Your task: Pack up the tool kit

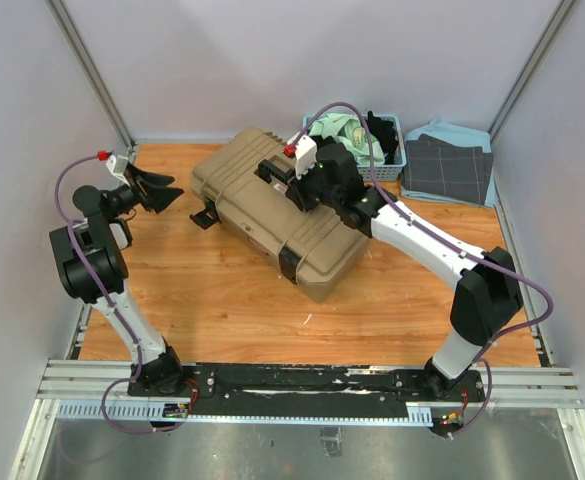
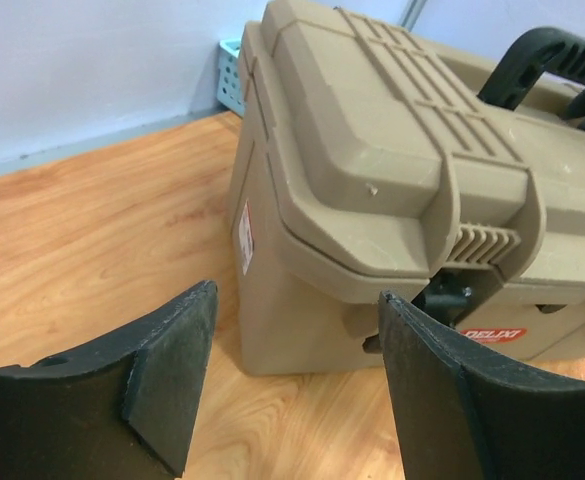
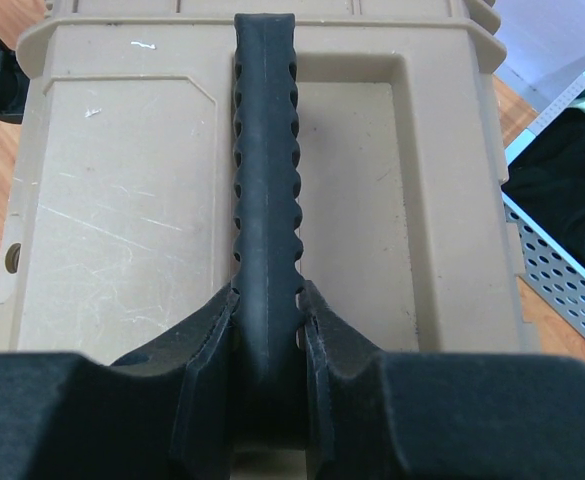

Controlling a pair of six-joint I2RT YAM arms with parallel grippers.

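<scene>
The closed-looking tan tool case (image 1: 262, 213) lies at a slant in the middle of the table. My right gripper is shut on the case's black carry handle (image 3: 267, 170), which runs between its fingers. In the top view one black latch (image 1: 205, 215) sticks out from the case's left side, while another latch (image 1: 290, 263) lies close against its front. My left gripper (image 1: 170, 188) stands open left of the case, apart from it. Between its spread fingers in the left wrist view, the case's near corner shows, with nothing held.
Behind the case stands a blue basket (image 1: 396, 158) with green and black cloths. Folded dark and light-blue cloth (image 1: 447, 170) lies at the back right. Bare table (image 1: 212, 310) stretches in front and to the left of the case.
</scene>
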